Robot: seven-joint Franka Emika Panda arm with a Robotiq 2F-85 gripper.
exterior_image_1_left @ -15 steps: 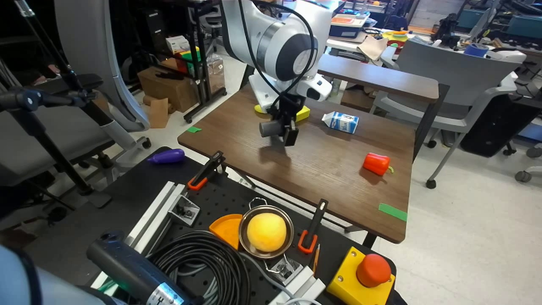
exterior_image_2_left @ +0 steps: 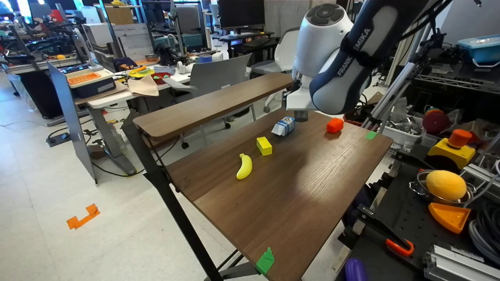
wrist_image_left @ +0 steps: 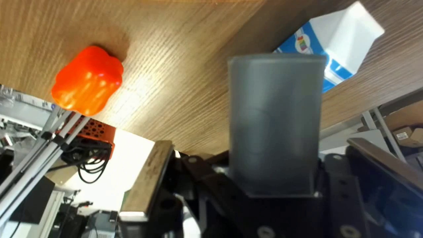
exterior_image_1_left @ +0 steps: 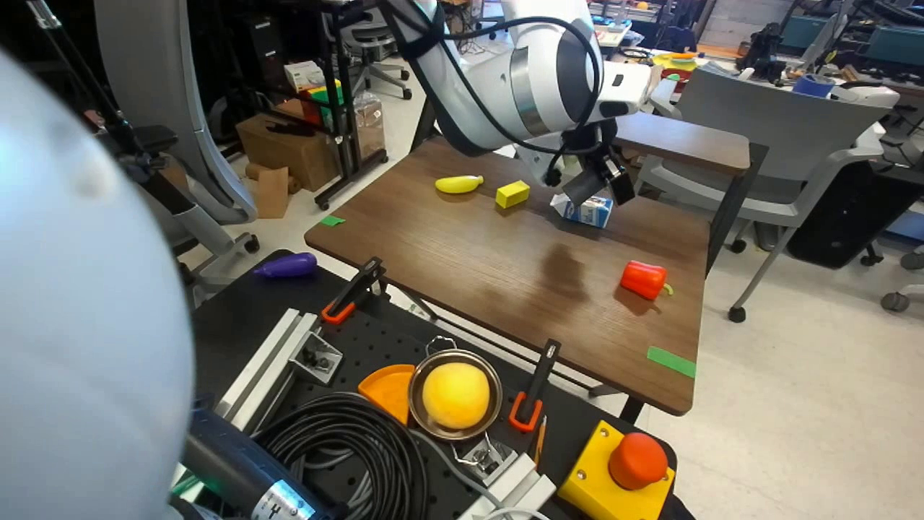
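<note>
My gripper (exterior_image_1_left: 619, 186) hangs over the far side of the wooden table, fingers shut as a narrow black block in exterior view 1. A smooth grey cylinder (wrist_image_left: 276, 127) sits in front of them in the wrist view and hides the fingertips; whether it is held or part of the gripper I cannot tell. A blue-and-white carton (exterior_image_2_left: 284, 126) lies on its side below and near the gripper, partly behind the grey cylinder in the wrist view. The red pepper (wrist_image_left: 88, 80) rests apart from both. A yellow block (exterior_image_1_left: 512, 194) and a banana (exterior_image_2_left: 244, 166) lie further along the table.
The table's (exterior_image_1_left: 485, 269) middle and front are clear. A raised wooden shelf (exterior_image_2_left: 211, 110) runs along its far side. On the black side bench stand a metal pan with a yellow ball (exterior_image_1_left: 455, 396), clamps, a purple eggplant (exterior_image_1_left: 286, 265) and a red stop button (exterior_image_1_left: 638, 461).
In exterior view 1 my gripper has moved right and back, from in front of the banana and yellow block to over the carton. The grey cylinder travelled with it; the table objects stayed put.
</note>
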